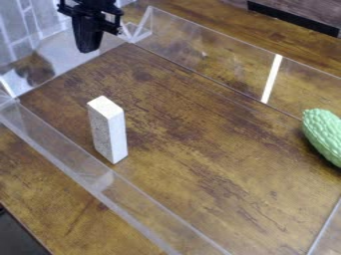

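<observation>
My black gripper is at the top left, raised over the back left corner of the clear-walled enclosure, apart from the objects on the wood; it is too small and dark to tell its opening. A white upright block stands in the left middle of the wooden surface. A green bumpy vegetable-like object lies at the right edge, partly out of frame.
Clear plastic walls border the wooden floor. A white strip is on the back wall. The middle of the floor is free.
</observation>
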